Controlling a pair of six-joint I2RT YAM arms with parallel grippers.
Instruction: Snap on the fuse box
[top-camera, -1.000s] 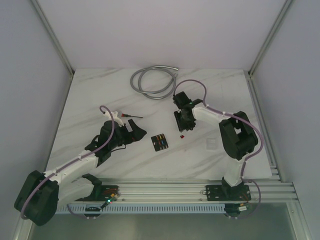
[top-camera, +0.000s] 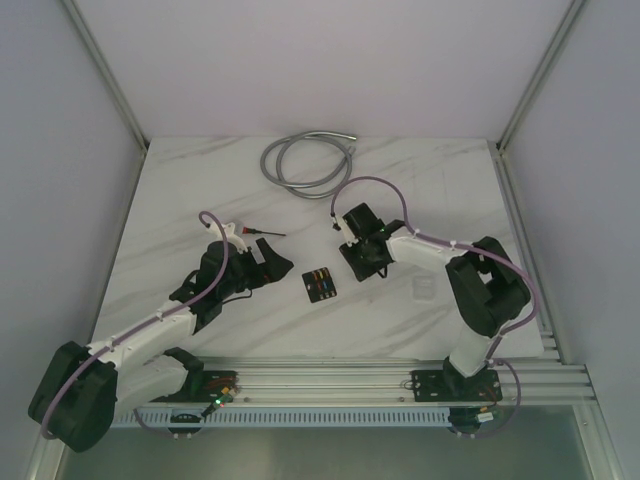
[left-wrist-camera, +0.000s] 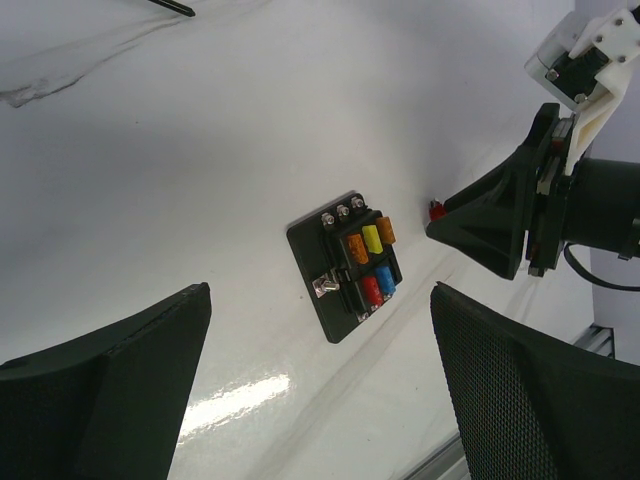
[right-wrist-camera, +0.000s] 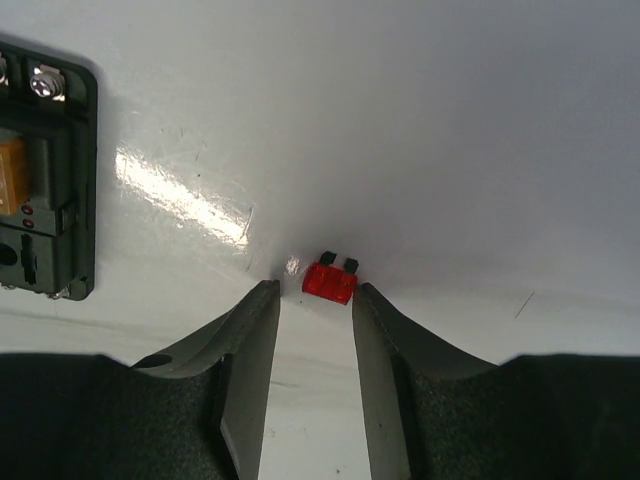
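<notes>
The fuse box (top-camera: 320, 284), a black block with coloured fuses and screw terminals, lies on the white table between my arms; it also shows in the left wrist view (left-wrist-camera: 350, 270). A small red fuse (right-wrist-camera: 329, 282) with two black prongs lies on the table right of it. My right gripper is right over this red fuse, its fingertips parted at either side of it; I cannot tell whether they touch it. My left gripper (top-camera: 276, 258) stands open left of the fuse box, with nothing between its fingers.
A coiled grey hose (top-camera: 305, 185) lies at the back. A thin screwdriver (top-camera: 260, 231) lies behind my left gripper. A clear item (top-camera: 423, 288) lies at the right, under the right arm's side. The front middle of the table is clear.
My right gripper has moved toward the front of the table and slightly left, coming over the red fuse, which it now hides in the top view. The left arm has not moved.
</notes>
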